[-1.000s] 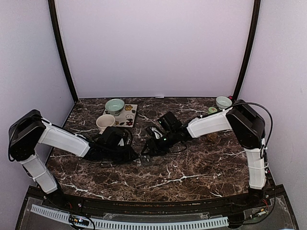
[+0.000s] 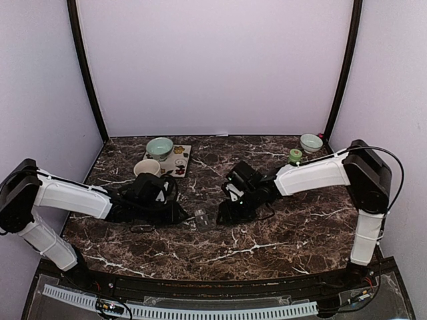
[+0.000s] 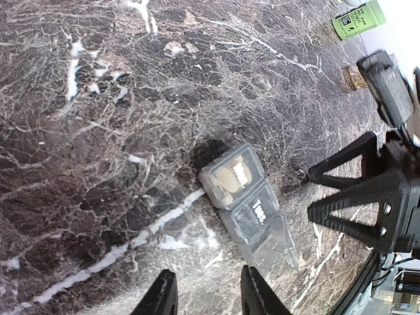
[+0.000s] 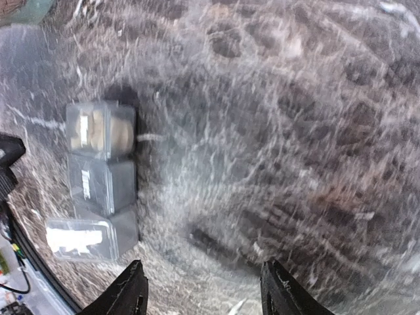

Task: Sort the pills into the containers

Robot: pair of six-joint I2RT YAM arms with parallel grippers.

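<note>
A clear pill organizer [image 2: 202,218] lies on the marble table between my grippers. In the left wrist view its Mon compartment [image 3: 232,174] is closed with pale pills inside, while the lid of the lowest, beyond Tues [image 3: 252,213], appears raised. The right wrist view shows the organizer [image 4: 102,184] at the left. My left gripper is open above the table beside it, nothing between its fingers. My right gripper is open too, just to the organizer's right, with only bare table between its fingers.
A patterned tray [image 2: 177,167] with a green bowl [image 2: 159,146] and a white cup [image 2: 144,169] stands at the back left. A white bowl [image 2: 311,141] and a green container [image 3: 358,20] sit at the back right. The front table is clear.
My right gripper has moved right and toward the front, away from the organizer, uncovering more of it. The left arm has shifted slightly to the left.
</note>
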